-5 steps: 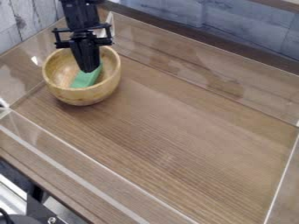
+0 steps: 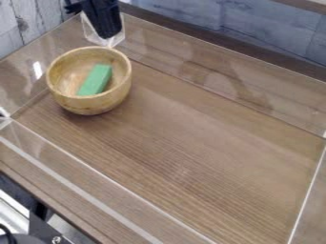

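Observation:
A light wooden bowl (image 2: 71,93) sits on the left side of the wooden table, holding a green oblong block (image 2: 94,80). My dark gripper (image 2: 102,21) is at the top edge of the view, above and behind the bowl and clear of it. It is only partly in frame and blurred, so its fingers are hard to make out; I see nothing held in it.
The middle, right and front of the table are bare. A grey-blue wall runs along the back right, and the table's edge shows at the lower left and right.
My gripper has risen up and back out of the bowl toward the top edge of the view. The green block stays in the bowl.

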